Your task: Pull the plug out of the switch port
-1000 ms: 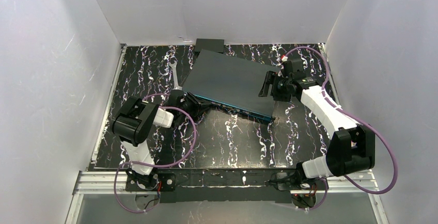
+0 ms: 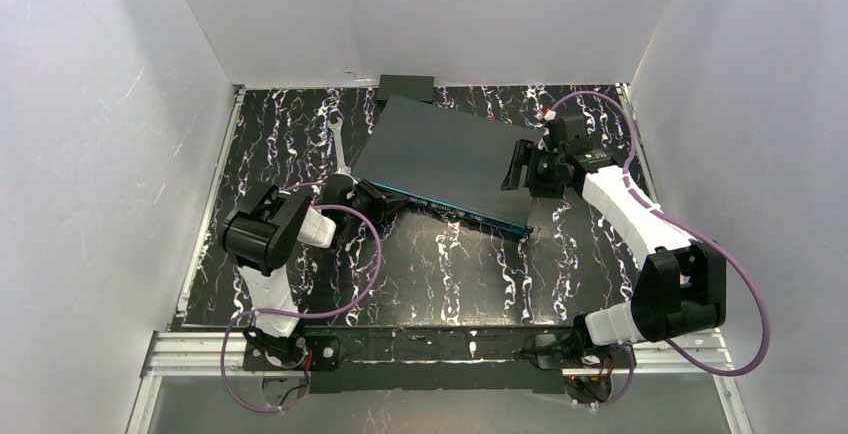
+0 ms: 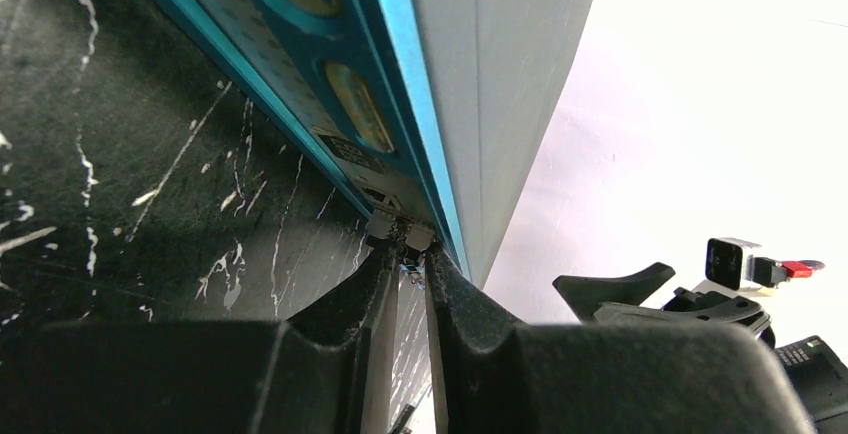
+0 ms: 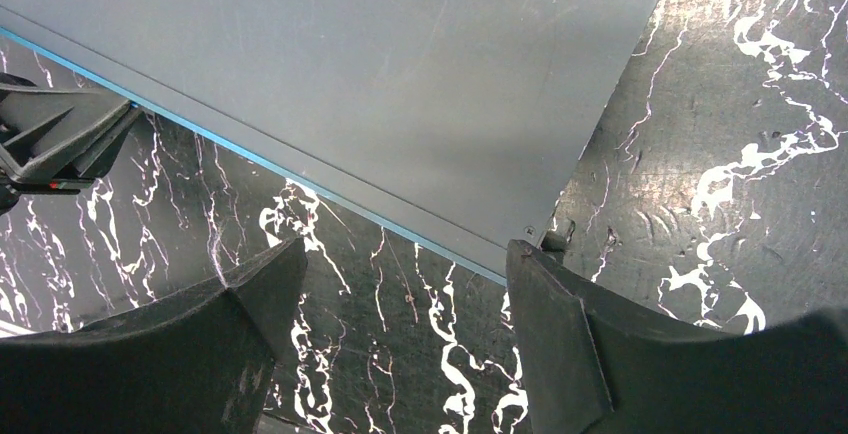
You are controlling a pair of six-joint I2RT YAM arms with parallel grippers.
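Note:
The switch [image 2: 455, 159] lies flat on the dark marbled table, its teal port edge [image 2: 465, 212] turned toward the front. In the left wrist view my left gripper is at the port row, near one end of the switch front [image 3: 362, 104]. Its fingers [image 3: 345, 299] stand close together with a narrow gap. A small plug-like piece [image 3: 407, 252] shows between the tips, mostly hidden; firm contact cannot be made out. My right gripper is open above the switch's right end, nothing between its fingers.
A wrench [image 2: 338, 142] lies left of the switch, and a small dark box [image 2: 406, 88] sits behind it. Purple cables [image 2: 372, 264] loop around both arms. Bare table [image 2: 460, 284] lies in front of the switch.
My left gripper's fingers have drawn closer together at the switch's front edge. The left arm has shifted very slightly; the switch and the right arm look unmoved.

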